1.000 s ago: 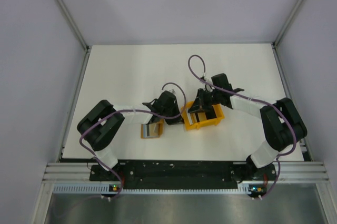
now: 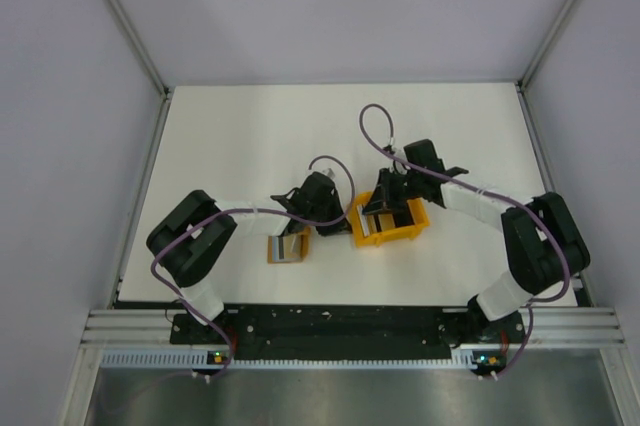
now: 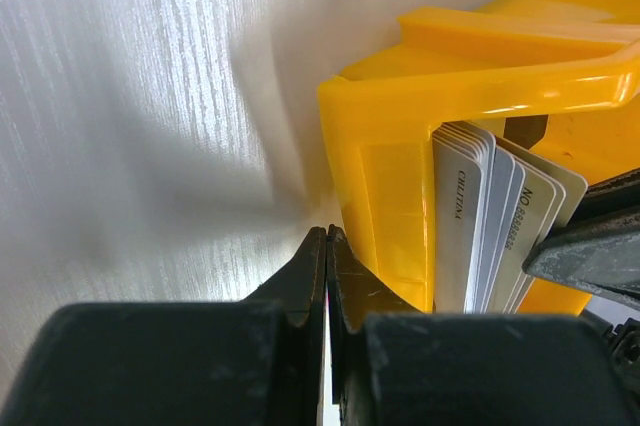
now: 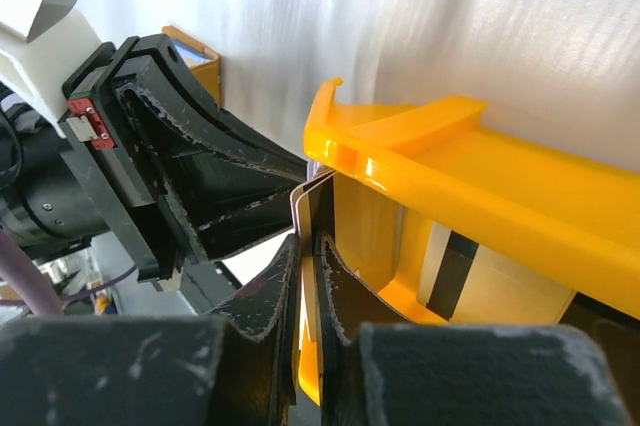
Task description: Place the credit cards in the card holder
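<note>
A yellow card holder point(image 2: 372, 238) lies right of the table's middle, several grey and tan credit cards point(image 3: 485, 216) standing on edge against its left end. My right gripper is inside that end, its fingers closed with the thin edge of a tan card point(image 4: 305, 211) between them. Its dark fingers point(image 3: 590, 258) touch the cards in the left wrist view. My left gripper is shut and empty, its tips close beside the holder's outer left wall; whether they touch it, I cannot tell.
A smaller brown box point(image 2: 288, 248) with flat light and dark pieces sits at front left, below the left arm. Across the back, the white table point(image 2: 340, 116) is clear. Both arms stand close together around the yellow holder.
The left arm looks almost still.
</note>
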